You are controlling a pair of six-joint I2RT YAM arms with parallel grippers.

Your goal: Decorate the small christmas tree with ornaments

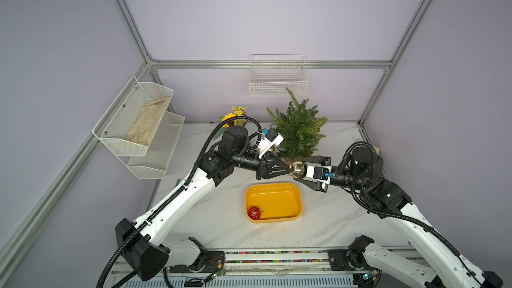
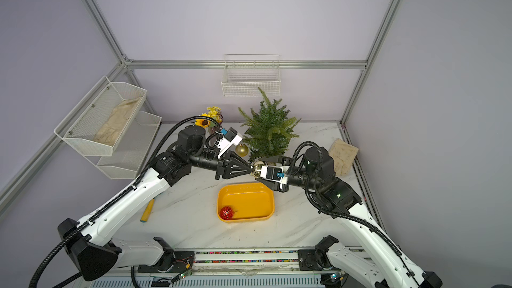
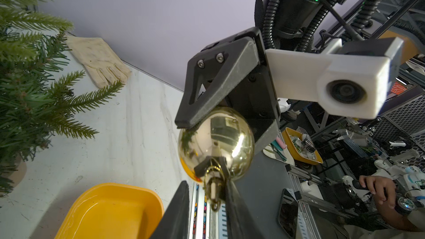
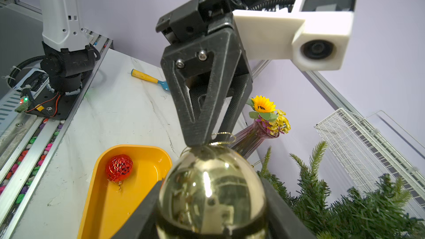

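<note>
A shiny gold ball ornament (image 3: 217, 143) is held between the fingers of my right gripper (image 1: 299, 170), in front of the tree and above the table. Its gold cap and loop (image 3: 214, 181) point toward my left gripper, whose fingertips stand slightly apart around the loop; contact cannot be told. The green tree (image 1: 298, 130) stands behind both grippers. Another gold ball (image 2: 242, 150) shows at the tree's left side. In the yellow tray (image 1: 282, 202) lies a red ornament (image 4: 119, 166).
Sunflowers in a purple vase (image 4: 254, 138) stand left of the tree. A yellow-handled tool (image 2: 147, 210) lies at the table's left, and a beige glove (image 3: 97, 59) at its right. The front table around the tray is clear.
</note>
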